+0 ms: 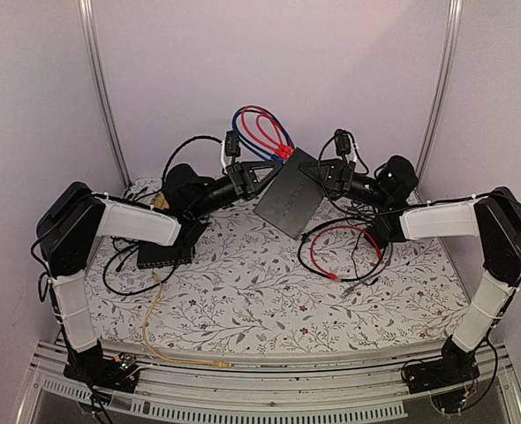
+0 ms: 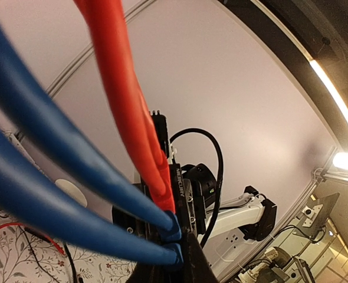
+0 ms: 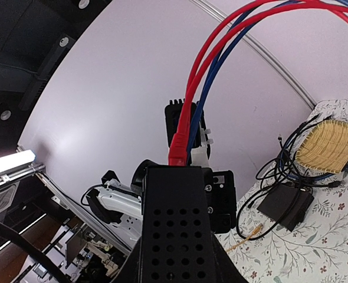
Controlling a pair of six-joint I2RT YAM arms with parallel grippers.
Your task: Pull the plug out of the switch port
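Note:
Both arms hold a black switch (image 1: 287, 199) up in the air above the table. My right gripper (image 1: 322, 172) is shut on its upper right; in the right wrist view its perforated side (image 3: 178, 224) faces the camera. Red plugs (image 3: 177, 147) and blue plugs (image 2: 169, 227) sit at its upper edge, their cables looping upward. My left gripper (image 1: 269, 172) is shut at that edge, by the blue plugs; exactly which part is between its fingers is hidden.
A dark box (image 1: 163, 256) with black cables lies at the left, near a woven basket (image 3: 327, 147). A red and black cable coil (image 1: 331, 276) lies at the right, a yellow cable (image 1: 190, 360) at the front. The middle is clear.

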